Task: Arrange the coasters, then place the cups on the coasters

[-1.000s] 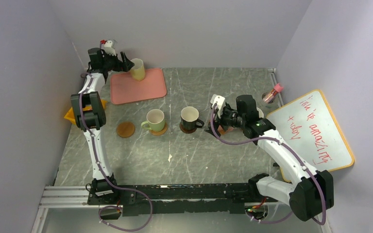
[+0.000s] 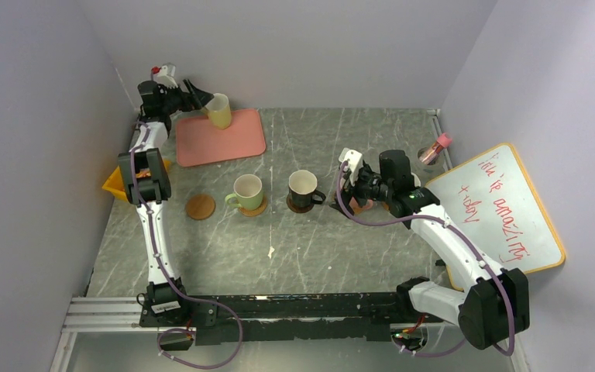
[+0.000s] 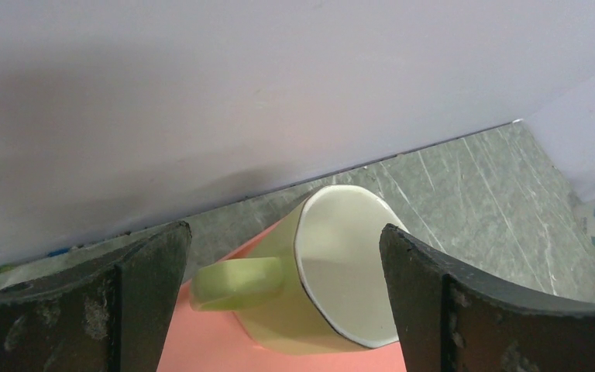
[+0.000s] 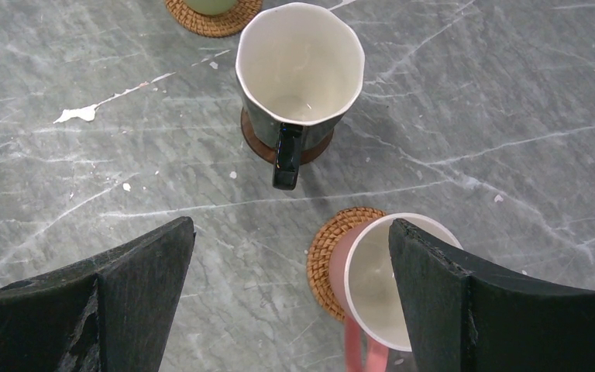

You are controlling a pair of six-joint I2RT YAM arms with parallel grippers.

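The pale yellow cup [image 2: 218,113] stands on the pink tray [image 2: 201,151] at the back left. Beside its near-left side is my left gripper [image 2: 197,94], open; in the left wrist view the cup's handle [image 3: 236,284] and rim show between the spread fingers. A bare brown coaster [image 2: 200,206] lies left of the green cup [image 2: 249,186], which sits on its own coaster. The black cup [image 2: 303,183] rests on a dark coaster. My right gripper hangs open near the pink cup [image 4: 345,267], whose right part one finger hides.
A yellow bin [image 2: 113,184] is partly covered by the left arm. A whiteboard [image 2: 496,209] leans at the right, near a pink-topped bottle [image 2: 435,147]. Bare table lies at the middle back and in front of the cups.
My left gripper has shifted slightly left and turned a little beside the yellow cup. The right gripper has moved slightly to the right. The cups stand where they were.
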